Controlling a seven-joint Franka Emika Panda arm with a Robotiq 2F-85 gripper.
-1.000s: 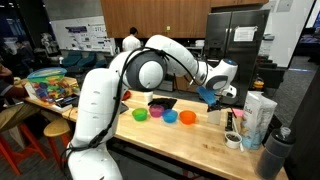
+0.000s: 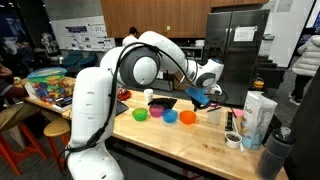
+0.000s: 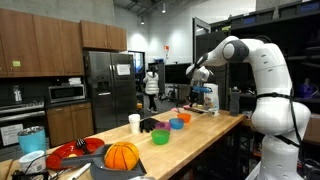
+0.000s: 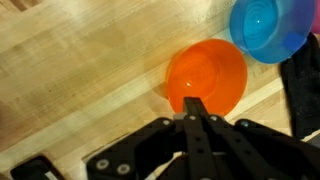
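Observation:
Above the table hangs my gripper, shut, with nothing showing between its fingers. Below it in the wrist view is an orange bowl, partly covered by the gripper's tips. A blue bowl is beside it at the upper right. In exterior view 1 the orange bowl sits to the right of the blue bowl, with a pink bowl and a green bowl further left. The gripper is high over the table there; its exact height above the bowl is unclear.
A milk-like carton, a dark bottle and a small white bowl stand at the table's right. Black cloth lies behind the bowls. Bare wood fills the upper left of the wrist view.
The gripper has shifted slightly to the left and lower in exterior view 1. The bowls stay where they were.

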